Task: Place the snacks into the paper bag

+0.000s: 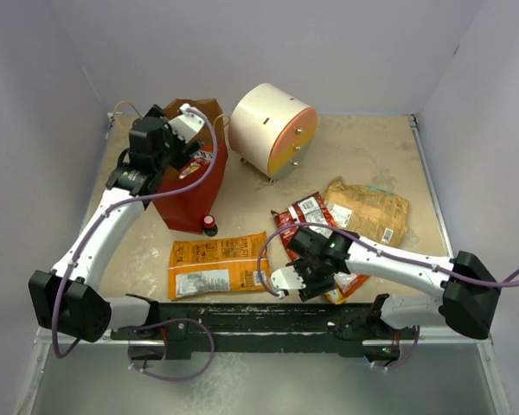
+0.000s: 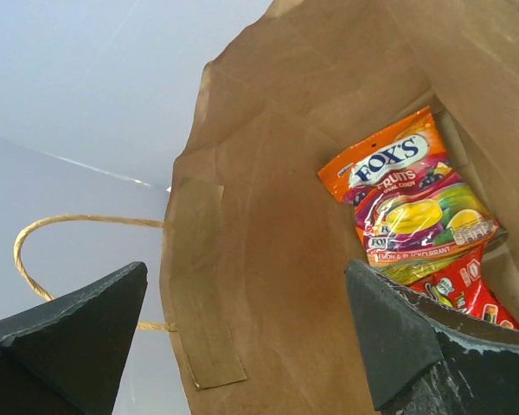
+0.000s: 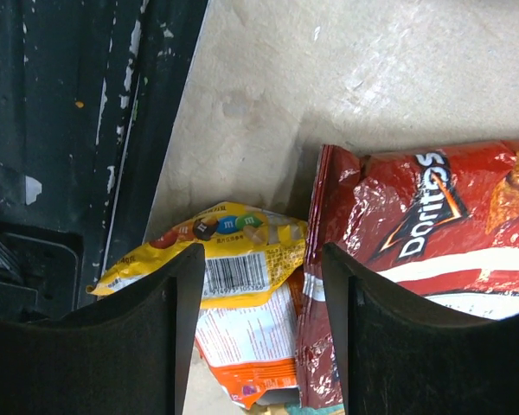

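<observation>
My left gripper (image 1: 177,138) is open over the paper bag (image 1: 190,194); inside it lie a Fox's Fruits packet (image 2: 406,199) and a red packet (image 2: 467,285). My right gripper is part open, low over a yellow packet (image 3: 225,225) at the table's front edge, beside a Doritos bag (image 3: 415,216) and an orange-white packet (image 3: 246,337). A large orange bag (image 1: 216,264) lies at front middle, a brown bag (image 1: 376,207) at the right.
A cream cylindrical container (image 1: 264,130) stands at the back; a small dark bottle (image 1: 210,225) stands beside the paper bag. The back right of the table (image 1: 363,147) is clear.
</observation>
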